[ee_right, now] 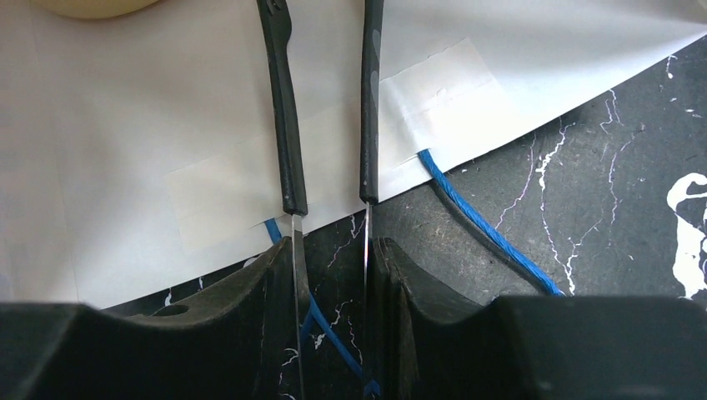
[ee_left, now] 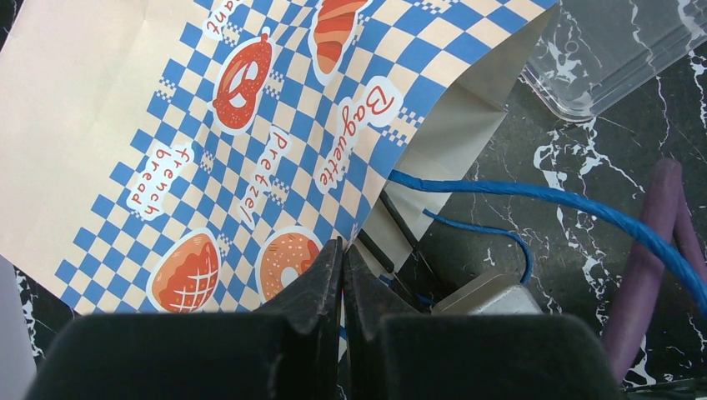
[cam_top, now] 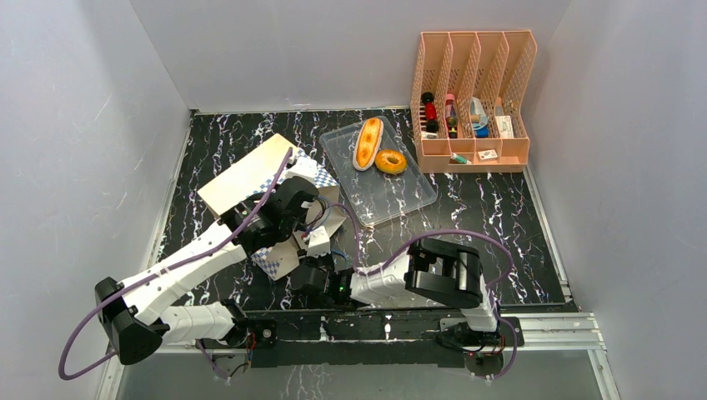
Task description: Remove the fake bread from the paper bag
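Observation:
The paper bag point(ee_left: 242, 158), printed with a blue check and bread pictures, lies at the left of the table, its mouth facing front right. At the edge of that mouth my left gripper is shut on the paper. My right gripper holds a pair of black-tipped metal tongs, their long tips point(ee_right: 288, 125) reaching apart into the mouth over the pale inner wall, with nothing between them. A tan rounded edge point(ee_right: 92, 5), perhaps bread, shows beside them at the top left. An orange baguette point(cam_top: 368, 143) and a bagel point(cam_top: 390, 162) rest on the clear tray point(cam_top: 388, 200).
Blue cord point(ee_left: 534, 193) runs out of the bag's mouth. A pink divided organiser point(cam_top: 475, 158) with small items stands at the back right. Table space to the right of the tray is clear. Both arms crowd together over the bag.

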